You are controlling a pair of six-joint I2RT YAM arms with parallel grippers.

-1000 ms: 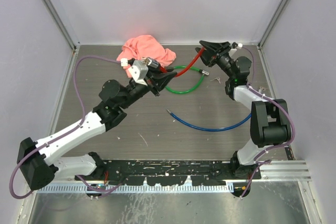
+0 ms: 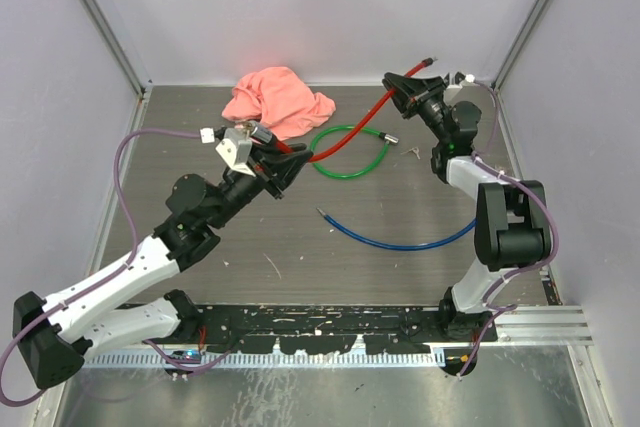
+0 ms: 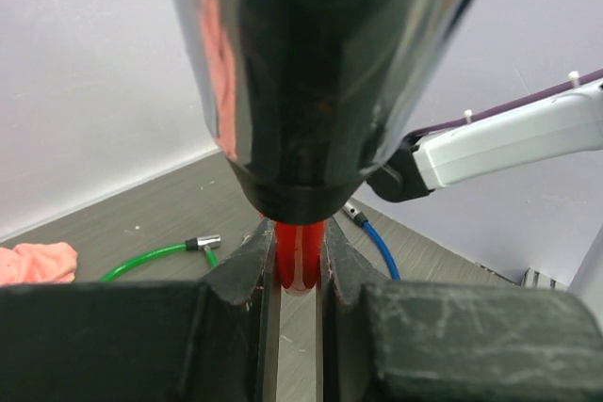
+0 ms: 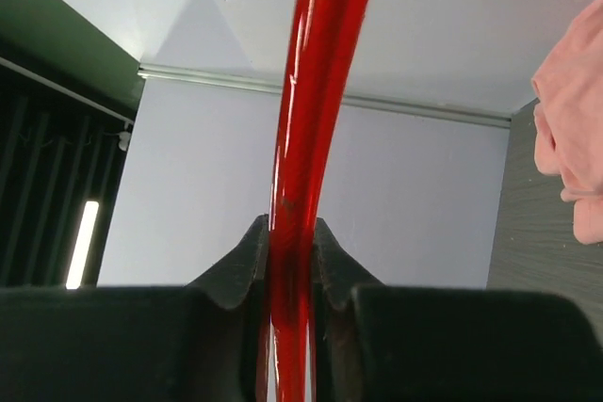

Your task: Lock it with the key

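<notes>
A red cable lock hangs between my two arms in the top view. My left gripper is shut on its red end, just below the big dark, shiny lock body. The red cable also runs between the fingers of my right gripper, which lie close on both sides; how firmly they press cannot be told. Past that gripper sticks out the cable's metal tip, apart from the lock body. Small keys lie on the table near the green cable's end.
A green cable lock lies curled on the table, with a blue cable nearer the front. Behind the left gripper is a crumpled pink cloth. The front left of the table is mostly clear.
My left gripper has moved left and slightly down with its end of the cable. More red cable shows between the arms, and its tip now sticks out beyond the right gripper, which has tilted slightly.
</notes>
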